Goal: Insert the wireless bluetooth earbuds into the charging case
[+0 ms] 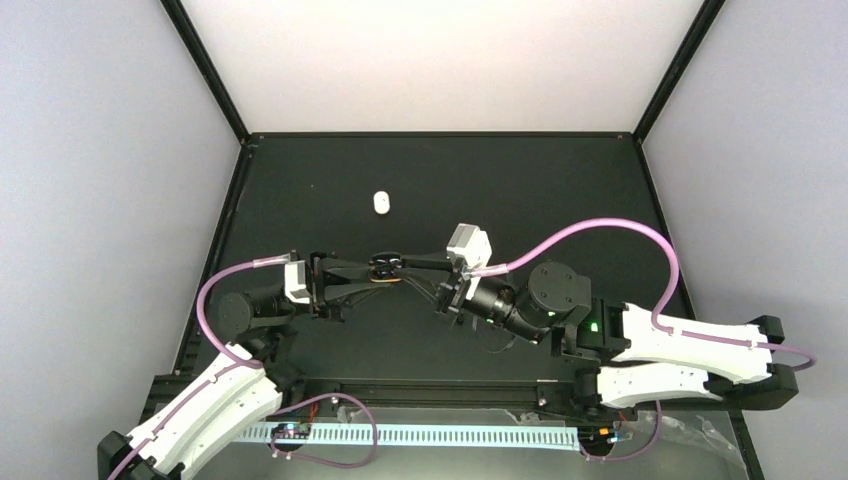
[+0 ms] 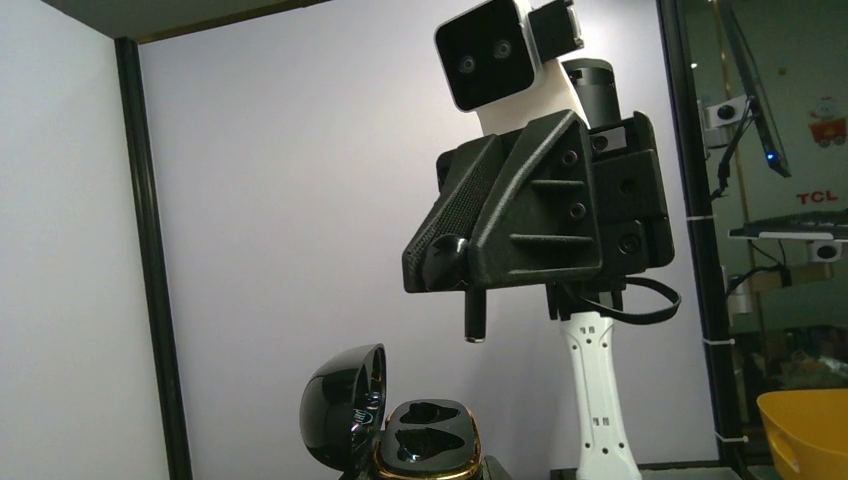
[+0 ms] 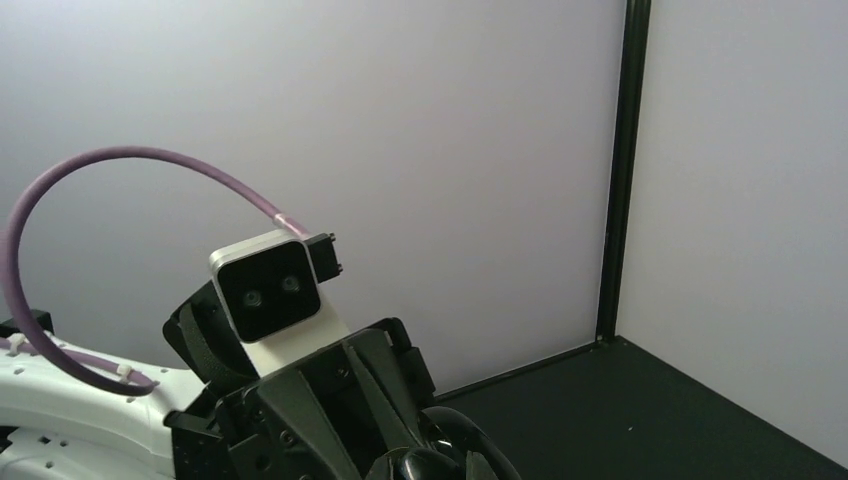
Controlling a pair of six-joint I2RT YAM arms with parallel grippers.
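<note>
The black charging case (image 2: pixel 428 452) has a gold rim and its lid (image 2: pixel 335 405) stands raised. It is clamped by my left gripper (image 1: pixel 376 270), above the table. Two glossy recesses face up in the case. My right gripper is shut on a black earbud (image 2: pixel 475 314), whose stem points straight down. In the left wrist view the earbud hangs above the case, with a visible gap. From the right wrist view, the earbud's round head (image 3: pixel 428 464) shows at the bottom edge, close to the case lid (image 3: pixel 462 432).
A small white rounded object (image 1: pixel 381 203) lies on the black table (image 1: pixel 520 180), beyond the grippers. Back and right parts of the table are clear except for the small white object. Both arms meet near the middle, their fingertips almost together.
</note>
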